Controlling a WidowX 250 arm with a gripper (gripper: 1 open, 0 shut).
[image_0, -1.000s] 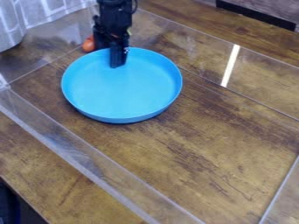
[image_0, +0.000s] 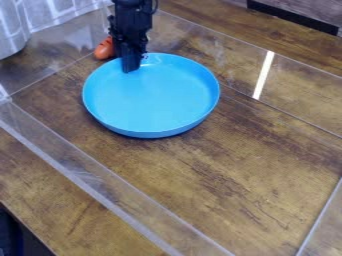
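A round blue tray (image_0: 150, 100) lies on the wooden table (image_0: 214, 180). My dark gripper (image_0: 130, 58) comes down from the top at its back rim, over the upper left of the tray. An orange-red object (image_0: 104, 49) lies just behind the tray, left of the gripper and partly hidden. Whether the fingers hold the rim or are apart from it is too small to tell.
Clear panels or strips run along the table's left side. A pale, wrinkled object (image_0: 11, 25) stands at the top left corner. The table right of and in front of the tray is clear.
The blue tray has shifted a little to the right over the last second, with my gripper staying at its back rim.
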